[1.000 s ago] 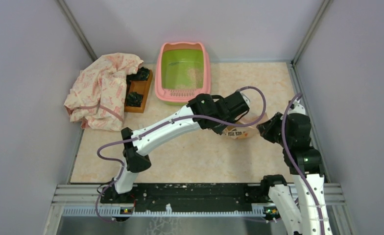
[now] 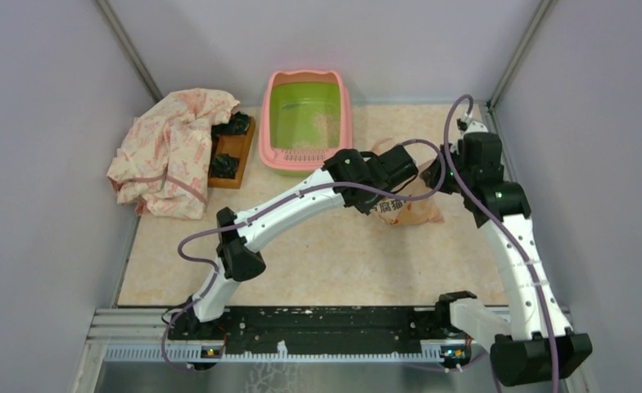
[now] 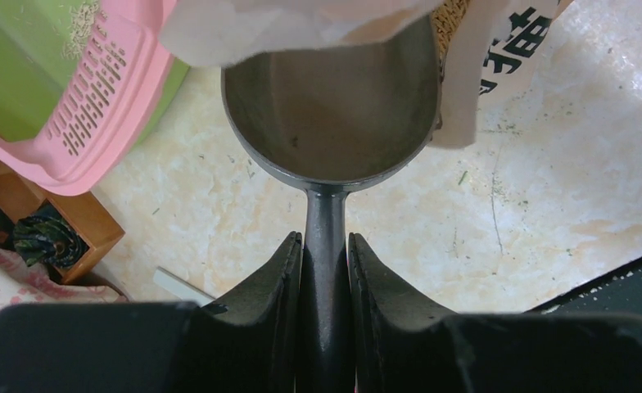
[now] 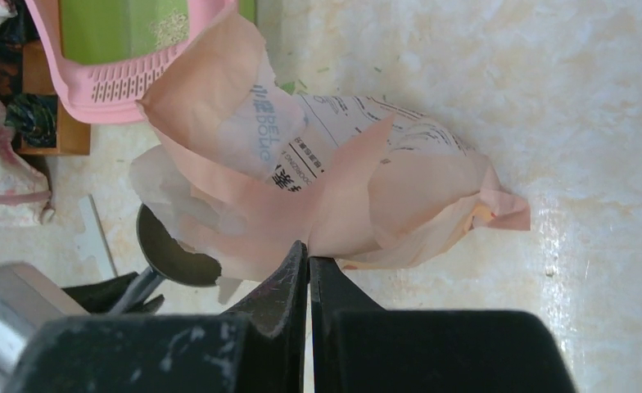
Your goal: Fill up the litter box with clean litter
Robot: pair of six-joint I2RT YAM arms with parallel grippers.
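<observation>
A pink-and-green litter box (image 2: 305, 115) stands at the back, with some granules on its green floor. My left gripper is closed around the handle of a dark grey scoop (image 3: 326, 115), whose bowl sits at the mouth of the paper litter bag; granules show just behind the bowl in the left wrist view. My right gripper is shut at the bag's upper paper, which stands folded up; whether paper is between its fingertips is hard to see.
A wooden tray (image 2: 234, 147) with dark bundles and a patterned cloth (image 2: 162, 155) lie at the left. A flat pale piece (image 4: 92, 225) lies on the floor near them. The front middle of the floor is mostly clear.
My right arm has moved back and inward to the bag. My left arm has shifted slightly back, its gripper still near the bag.
</observation>
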